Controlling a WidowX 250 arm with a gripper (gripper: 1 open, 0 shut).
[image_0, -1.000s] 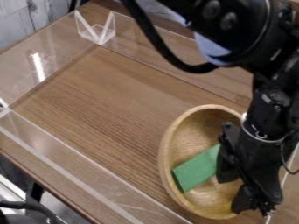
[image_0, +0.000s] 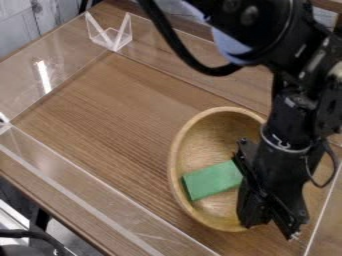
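Observation:
A wooden bowl (image_0: 191, 145) sits on the wooden table toward the right, with a green block (image_0: 211, 179) lying inside it. My black gripper (image_0: 251, 205) is at the right rim of the bowl and hides that side of it. The fingers appear closed; whether anything thin is between them is not clear.
The wooden table (image_0: 100, 125) is clear across its middle and left. A clear acrylic piece (image_0: 110, 32) stands at the back left, with clear plastic along the table's left and front edges. Dark cables run at the lower left.
The bowl and my gripper have shifted left and a little up in the view. The green block now lies less steeply tilted.

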